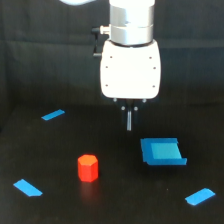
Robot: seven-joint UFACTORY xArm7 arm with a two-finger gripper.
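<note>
A red block (88,168) with a hexagonal outline stands on the dark table at the left of centre. My gripper (129,122) hangs right of it and higher in the picture, its white hand (130,72) above two thin dark fingers. These fingers are drawn close together, and nothing shows between them. Just right of the fingers and lower in the picture lies a lighter blue square (165,151), framed with blue tape. No object rests on that square.
Strips of blue tape mark the table: one at the back left (53,115), one at the front left (28,188) and one at the front right (200,197). Otherwise the dark surface is clear, with a dark curtain (190,70) behind.
</note>
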